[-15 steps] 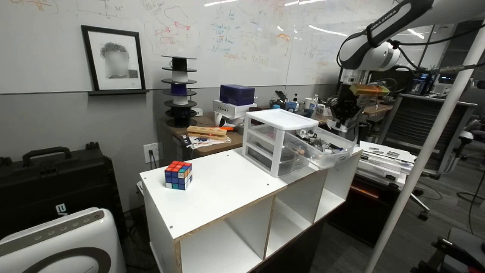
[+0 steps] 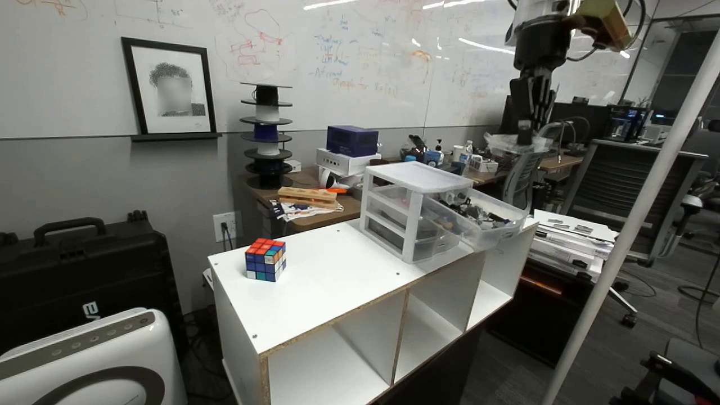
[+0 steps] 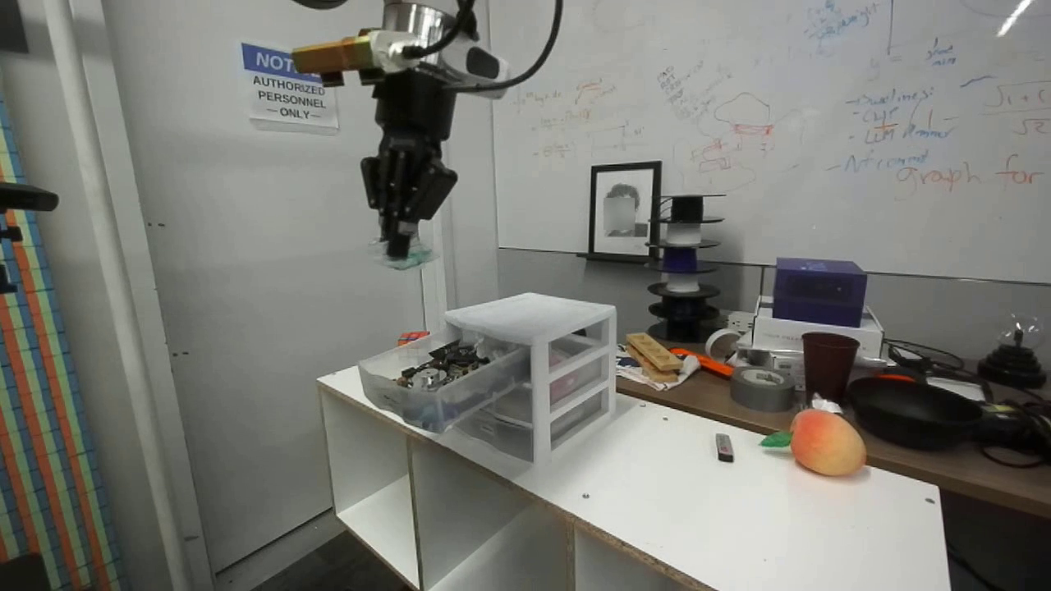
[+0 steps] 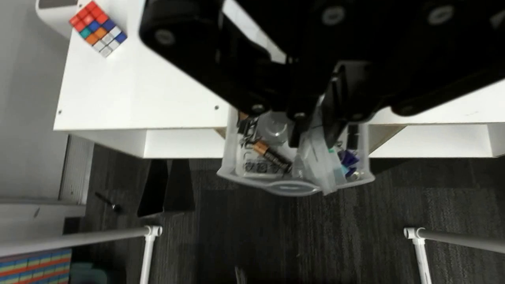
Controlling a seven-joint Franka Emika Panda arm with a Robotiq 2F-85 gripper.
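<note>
My gripper [image 3: 399,241] hangs well above the open drawer, shut on a clear plastic bag [image 3: 406,259] with a greenish tint. The bag [image 4: 318,158] dangles below the fingers in the wrist view, and what it contains is hard to make out. Beneath it, the clear drawer [image 3: 463,396] is pulled out of a white-framed drawer unit [image 3: 539,325]. Small parts fill this drawer, among them a battery [image 4: 270,155]. In the first exterior view the gripper [image 2: 525,135] is at the upper right, with the bag [image 2: 506,144] below its fingers.
A Rubik's cube [image 2: 266,260] rests at one end of the white shelf top [image 2: 324,270]. Toward the other end lie a toy peach [image 3: 828,442] and a small dark object [image 3: 724,447]. Bare shelf surface lies between the unit and these things. A white pole [image 2: 641,209] stands in front.
The gripper has risen from lower beside the drawer to well above it, carrying the bag up. The drawer and the cube look unmoved.
</note>
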